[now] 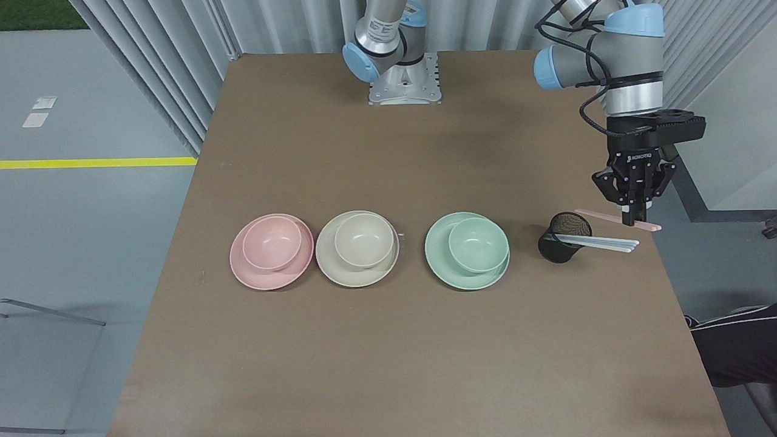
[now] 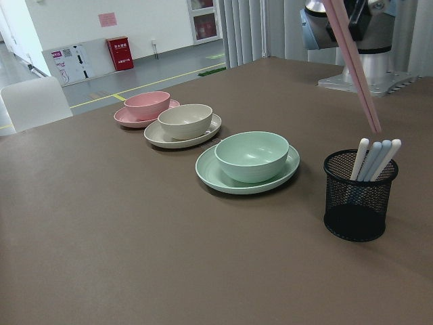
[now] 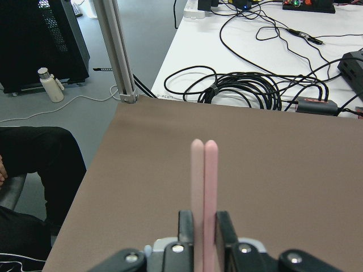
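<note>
My gripper (image 1: pixel 634 211) is shut on a pair of pink chopsticks (image 3: pixel 203 187), held over the table's right side. In the left view their lower ends (image 2: pixel 369 115) hang above a black mesh cup (image 2: pixel 355 217), which holds several white and pale blue chopsticks (image 2: pixel 389 157). To the cup's left stand a green bowl (image 1: pixel 478 244) on a green plate (image 1: pixel 444 266), a cream bowl (image 1: pixel 363 240) on a cream plate (image 1: pixel 334 266) and a pink bowl (image 1: pixel 271 243) on a pink plate (image 1: pixel 252 277).
The brown table (image 1: pixel 408 349) is clear in front of and behind the dishes. My own arm's base (image 1: pixel 404 91) stands at the back edge. A person's dark-clothed leg (image 3: pixel 51 170) is beside the table's edge, near a white table (image 3: pixel 198 51) with cables.
</note>
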